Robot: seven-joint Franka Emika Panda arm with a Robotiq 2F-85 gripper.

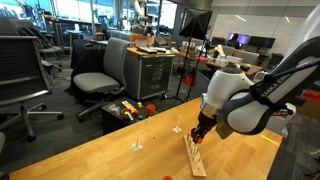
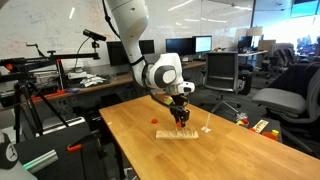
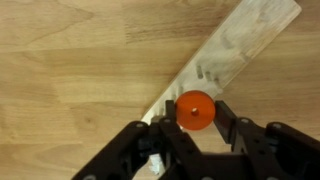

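Observation:
My gripper is shut on a round orange-topped piece [image 3: 195,110], seen from above in the wrist view. Beneath it lies a pale wooden board [image 3: 235,40] with a row of small holes, running diagonally across that view. In exterior view 1 the gripper [image 1: 197,135] is over the board [image 1: 197,168], with a bit of the piece showing red below the fingers. Exterior view 2 has the board [image 2: 163,134] flat on the table under the gripper [image 2: 181,121]. Whether the piece touches the board cannot be told.
Another red-orange piece [image 2: 154,121] lies on the table beyond the board. Small white upright items [image 1: 137,146] stand apart on the tabletop. Several coloured objects [image 2: 258,127] are grouped near the table's edge. Much of the wooden table [image 1: 90,160] is clear.

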